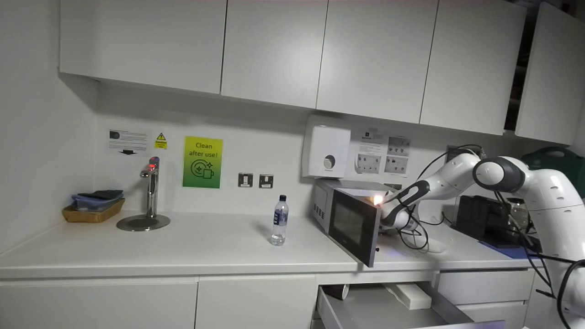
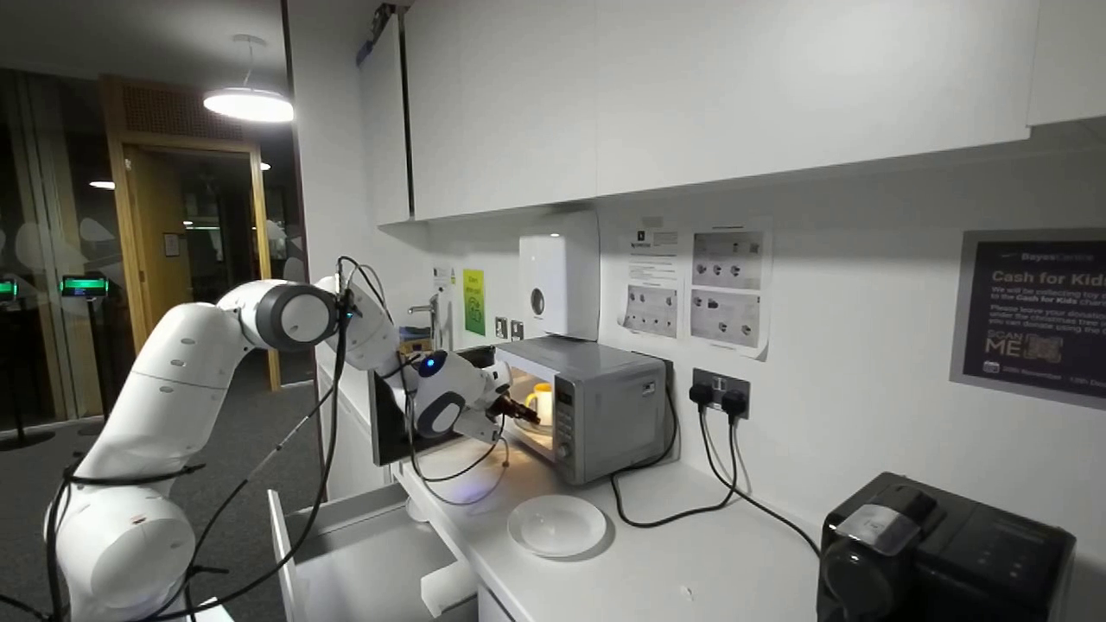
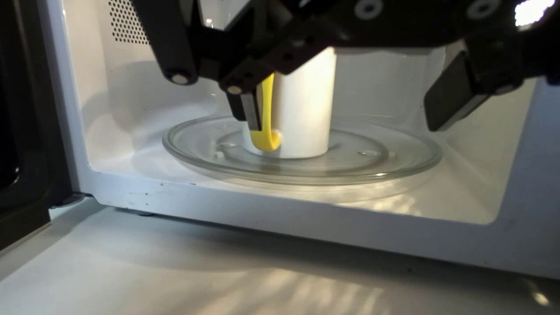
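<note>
A white mug (image 3: 307, 107) with a yellow handle (image 3: 266, 118) stands upright on the glass turntable (image 3: 367, 170) inside the lit microwave (image 2: 617, 420). My gripper is open at the microwave's mouth, its fingers (image 3: 454, 94) spread wide. In the wrist view the left finger overlaps the mug's handle, while the right one is well clear of the mug. Whether the left finger touches the handle I cannot tell. The mug's top is hidden behind the gripper. The microwave door (image 1: 351, 225) hangs open, hiding the gripper in exterior view 1.
A white plate (image 2: 557, 525) lies on the counter beside the microwave. Below, an open drawer (image 1: 378, 312) juts out. A water bottle (image 1: 279, 221) stands left of the door, and a black coffee machine (image 2: 943, 549) sits farther along the counter.
</note>
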